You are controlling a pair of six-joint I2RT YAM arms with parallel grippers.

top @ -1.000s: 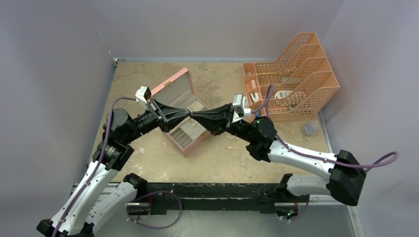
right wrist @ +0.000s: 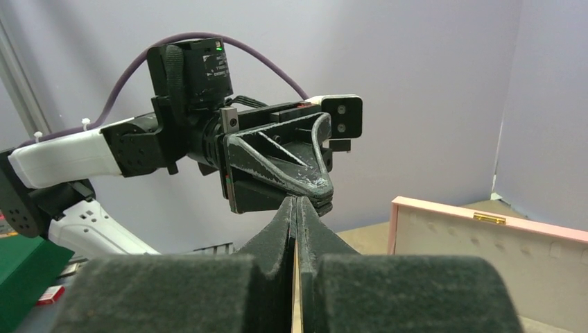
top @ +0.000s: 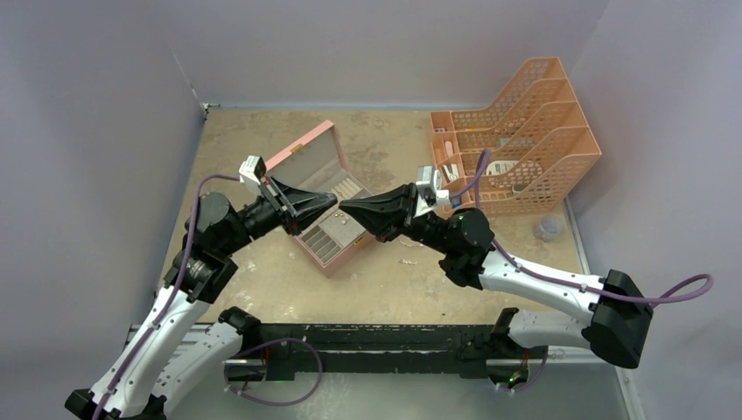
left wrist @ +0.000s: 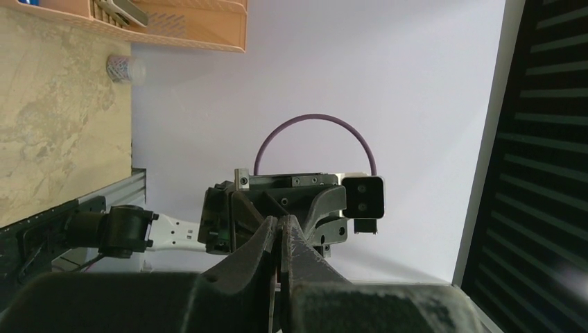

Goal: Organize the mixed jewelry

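A pink jewelry box (top: 352, 251) lies open mid-table, its lid (right wrist: 489, 270) raised; small rings and studs sit in its inserts, partly hidden by the arms. Small jewelry pieces (top: 408, 262) lie loose to its right. My left gripper (top: 332, 199) and my right gripper (top: 345, 205) face each other tip to tip above the box, a small gap between them in the top view. Both are shut, with nothing seen between their fingers.
An orange mesh organizer (top: 534, 192) with mixed items fills the back right. A small clear cup (top: 548, 228) stands at the right edge. The table's back left and front are mostly clear.
My right gripper and arm have shifted slightly rightward, opening a small gap to my left gripper's tips. The left arm has not visibly moved.
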